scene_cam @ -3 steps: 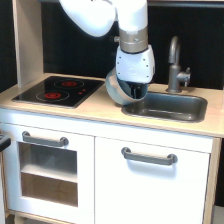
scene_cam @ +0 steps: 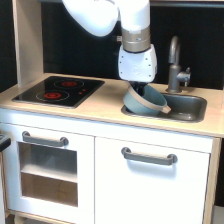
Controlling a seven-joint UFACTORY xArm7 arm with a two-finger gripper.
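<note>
A grey-blue pot [scene_cam: 150, 104] is tilted at the left edge of the sink [scene_cam: 185, 107], its light-coloured handle or lip towards the right. My gripper [scene_cam: 139, 87] points down from the white arm, its dark fingers at the pot's upper left rim. The fingers are small and dark against the pot, so whether they are closed on the rim cannot be made out. The pot's underside against the sink is hard to see.
A dark tap [scene_cam: 175, 68] rises behind the sink, close to the arm's right. The black stove [scene_cam: 60, 91] with two red rings is empty at left. Bare wooden counter [scene_cam: 105, 102] lies between stove and sink.
The pot has shifted right, from the counter side towards the sink, and its tilt has changed. My gripper has moved only slightly right.
</note>
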